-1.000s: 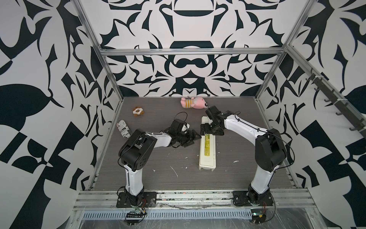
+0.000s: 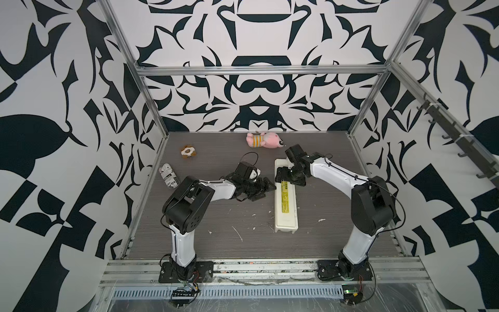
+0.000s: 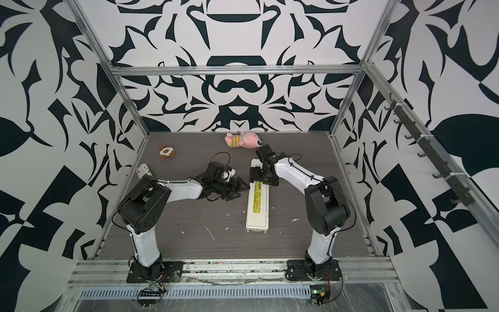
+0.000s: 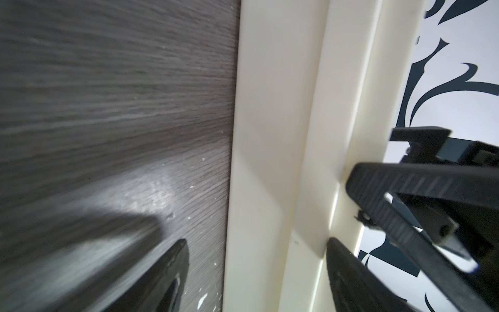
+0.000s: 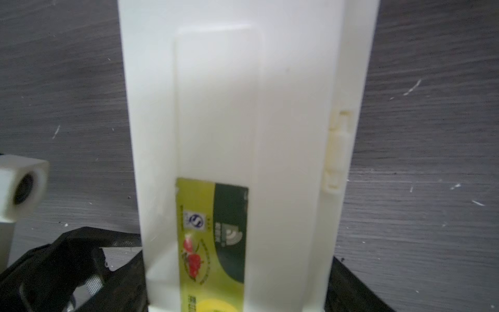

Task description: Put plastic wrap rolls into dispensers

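A long white dispenser [image 2: 286, 213] with a yellow label lies lengthwise near the table's middle. My right gripper [image 2: 284, 176] is over its far part; the right wrist view shows the white body [image 5: 280, 104] between its fingers, apparently open around it. My left gripper [image 2: 262, 189] is just left of the dispenser; in the left wrist view its fingers [image 4: 353, 280] are apart, one against the cream side wall [image 4: 265, 130]. No separate wrap roll can be made out.
A pink striped plush toy [image 2: 263, 140] lies at the back, a small brown-and-white toy [image 2: 187, 151] at back left, and a speckled grey-white object [image 2: 169, 175] by the left wall. The front of the table is clear.
The dispenser has shifted slightly to the right, and my right gripper has moved slightly right with it. My left gripper is almost in the same place.
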